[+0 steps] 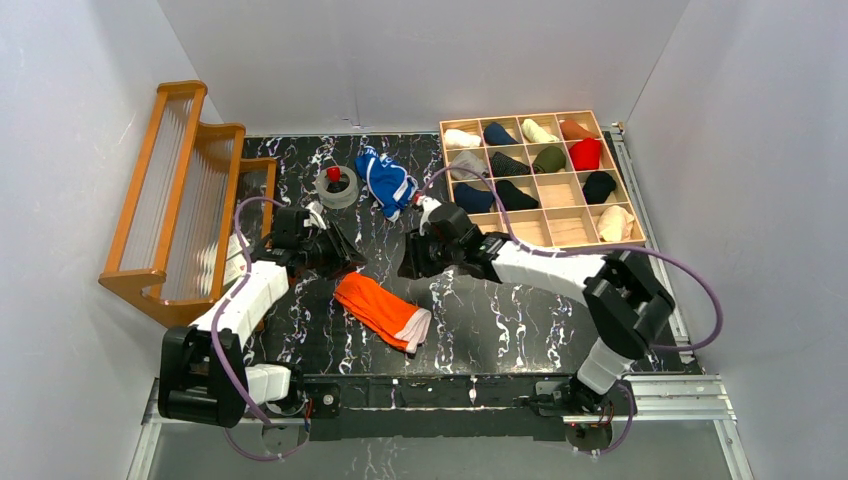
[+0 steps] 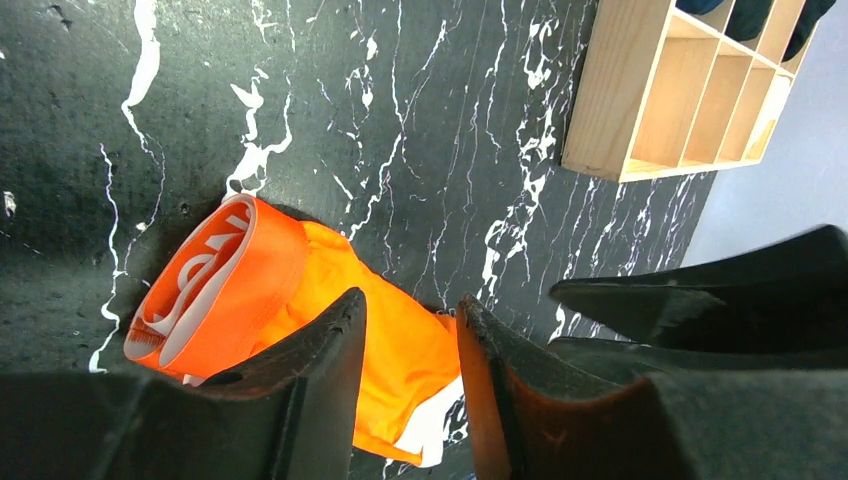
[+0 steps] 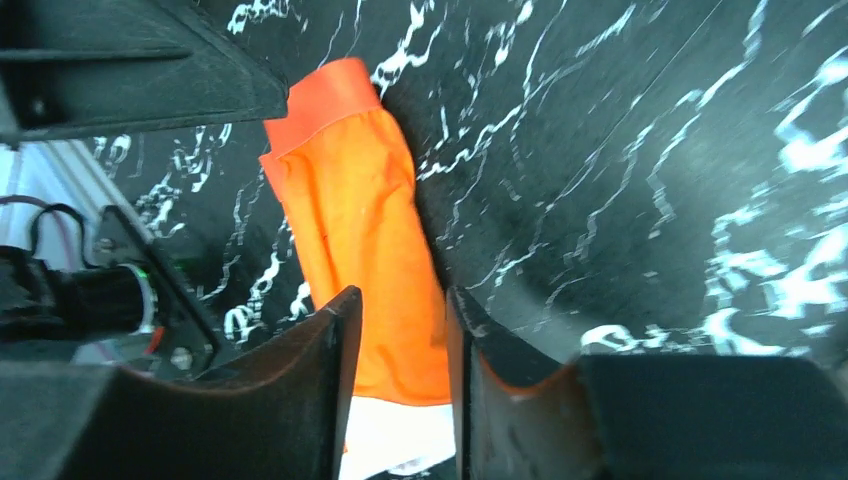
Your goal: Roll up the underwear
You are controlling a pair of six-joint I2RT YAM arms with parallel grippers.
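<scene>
The orange underwear [image 1: 380, 310] lies folded into a long narrow strip on the dark marbled table, slanting toward the front edge. Its waistband [image 2: 245, 290] stands up as a folded loop in the left wrist view. White fabric [image 1: 414, 328] shows at the opposite end. My left gripper [image 1: 356, 264] is just above the waistband end, fingers parted and holding nothing. To the right of the strip and clear of it hovers my right gripper [image 1: 408, 270], also open and empty. In the right wrist view, the underwear [image 3: 375, 240] is seen beyond the gap between the fingers.
At the back right stands a wooden compartment box [image 1: 530, 236] with rolled garments and several empty cells. A blue garment [image 1: 386, 182] and a grey tape roll [image 1: 337, 198] lie at the back. A wooden rack [image 1: 140, 230] lines the left. Free table extends right of the underwear.
</scene>
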